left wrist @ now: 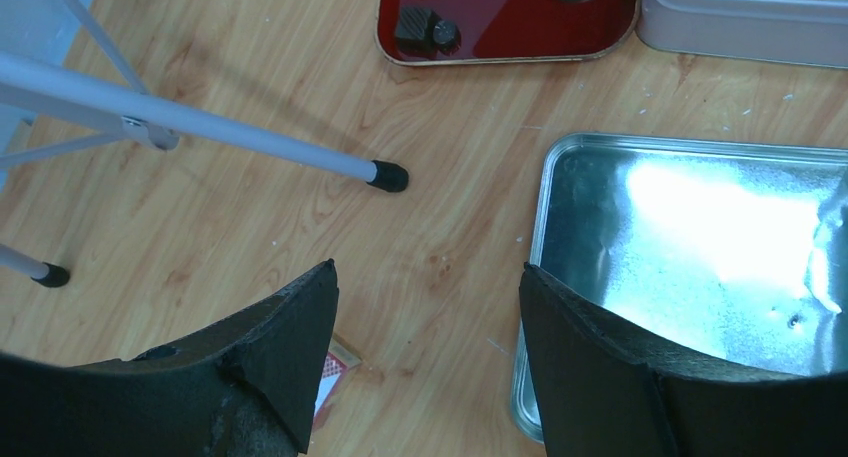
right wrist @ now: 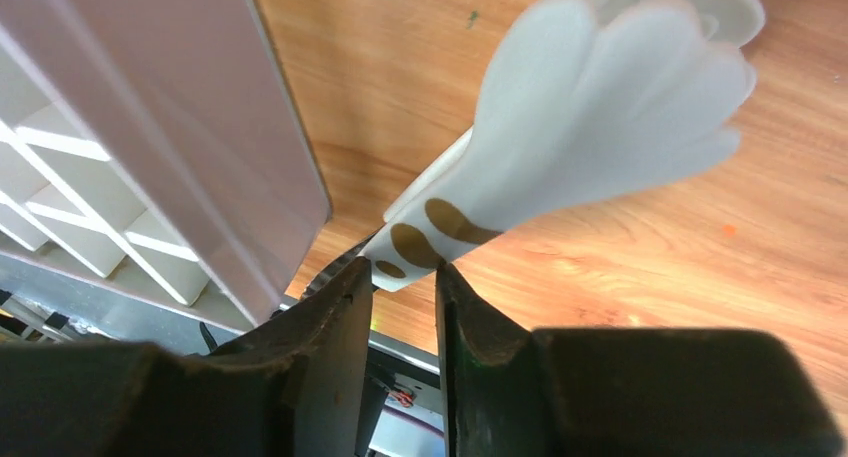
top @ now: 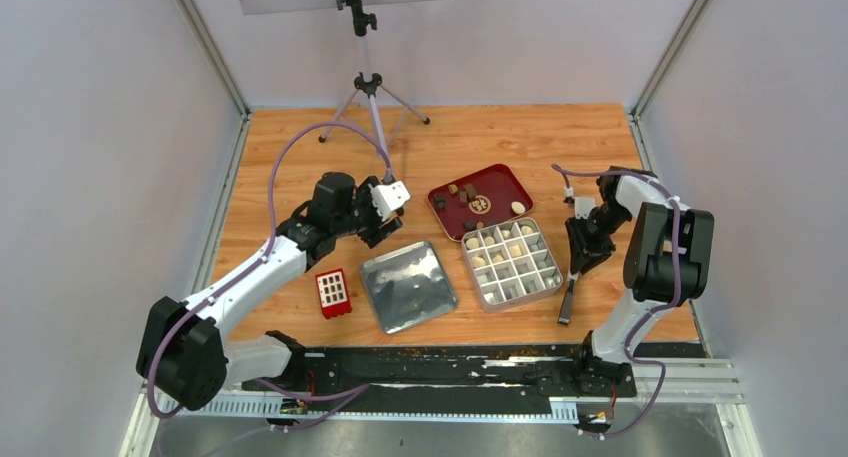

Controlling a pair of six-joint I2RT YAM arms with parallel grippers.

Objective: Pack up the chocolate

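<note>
Dark and pale chocolates lie on the red tray [top: 505, 189], also at the top of the left wrist view [left wrist: 500, 37]. The compartment box [top: 520, 292] holds pale pieces in some cells; its lilac wall [right wrist: 200, 157] fills the left of the right wrist view. My left gripper hangs open, empty, above the table by the steel tray [top: 408, 285]. Beside the box, my right gripper has its fingers close round the narrow end of a white paw-shaped tool [right wrist: 590, 117] with brown spots; whether they grip it is unclear.
A red-and-white box [top: 333, 294] lies left of the steel tray. A tripod [top: 372, 117] stands at the back, its leg near my left gripper. A long dark tool [top: 566, 302] lies right of the compartment box. Free wood remains at the back right.
</note>
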